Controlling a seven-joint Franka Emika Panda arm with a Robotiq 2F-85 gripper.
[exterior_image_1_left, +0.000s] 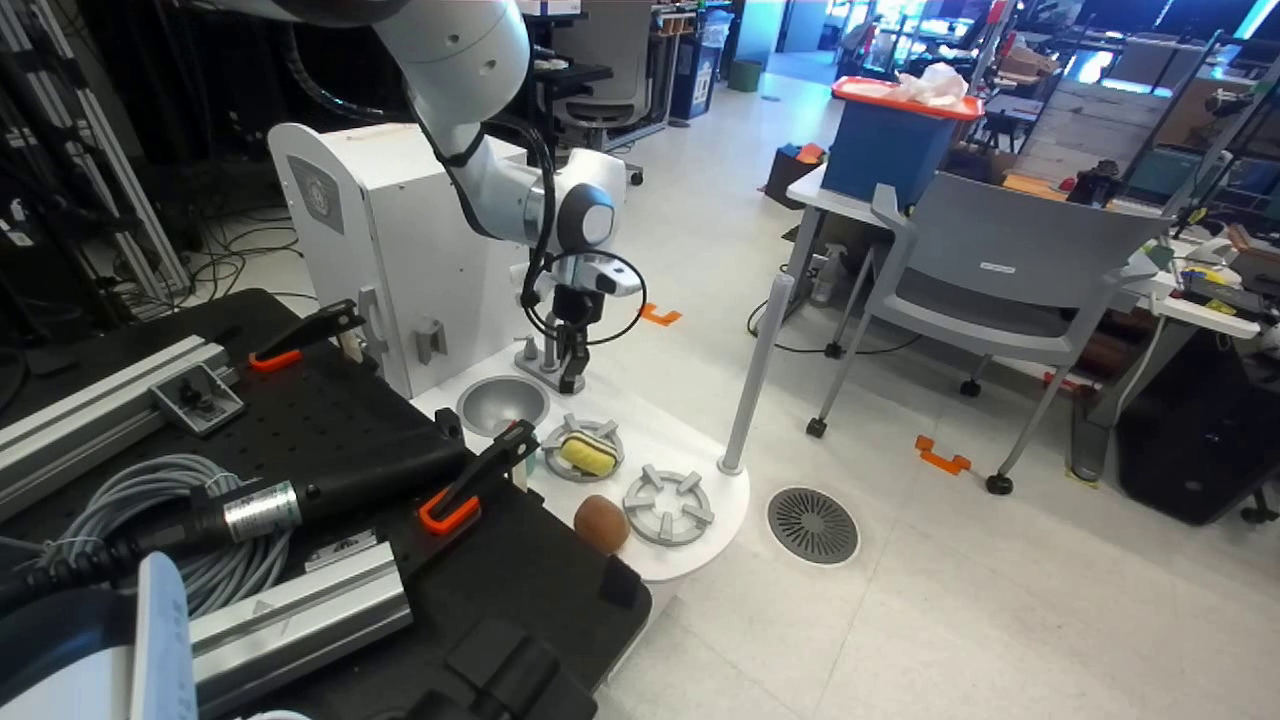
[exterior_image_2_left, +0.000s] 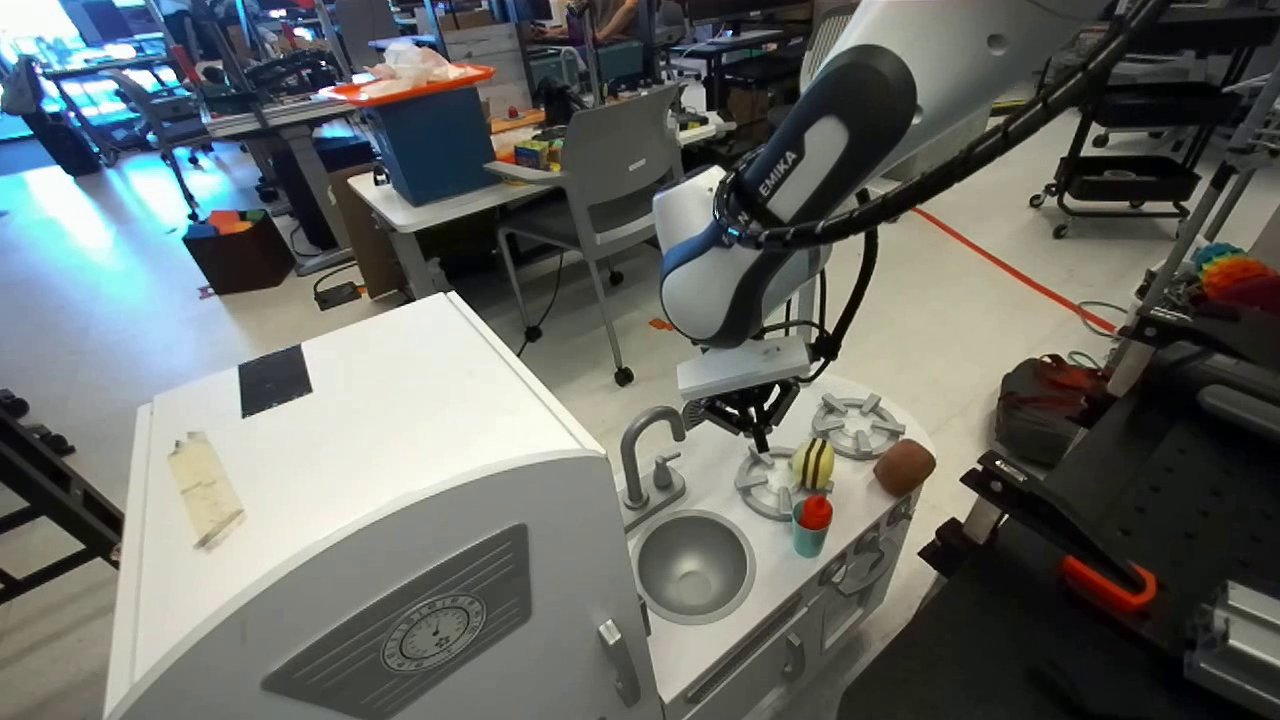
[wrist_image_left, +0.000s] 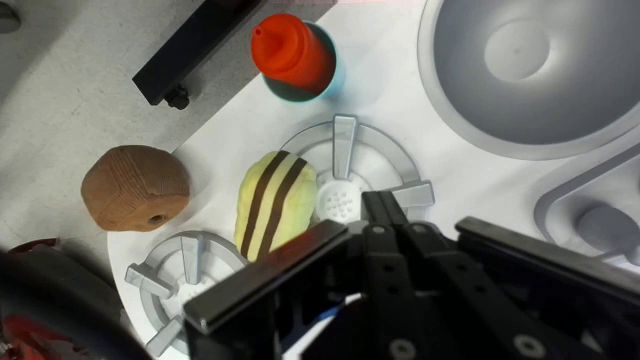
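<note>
A yellow plush with dark brown stripes rests on the burner nearer the sink, covering part of it. It also shows on that burner in exterior view 1, as a yellow shape. My gripper is shut, its fingertips together and nothing between them. In the wrist view the plush lies to the left of the fingers, apart from them. Exterior view 1 has the gripper raised beside the faucet, behind the plush. The plush's lower end is hidden by the gripper body in the wrist view.
A brown plush sits at the counter edge beside the other burner. A teal cup holds a red bottle. The grey sink is empty, with the faucet behind it. A tall cabinet flanks the counter.
</note>
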